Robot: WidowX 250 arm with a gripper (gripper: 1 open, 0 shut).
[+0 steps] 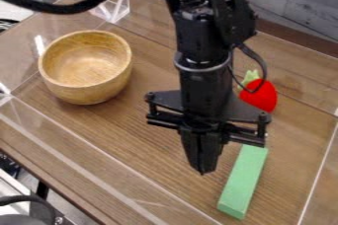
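My black gripper (pixel 204 158) hangs over the middle of the wooden table, its fingers shut with nothing visible between them. To its right, lower in the camera view, a flat light-green block (pixel 243 182) lies on the table. A red object with a green top (pixel 260 97), like a strawberry or pepper, sits behind the gripper on the right, partly hidden by the arm. A tan bowl (pixel 85 65) stands at the left.
The table (pixel 119 160) is clear in the front left and middle. A grey wooden wall (pixel 278 7) runs along the back. Dark cables show at the top left and bottom left.
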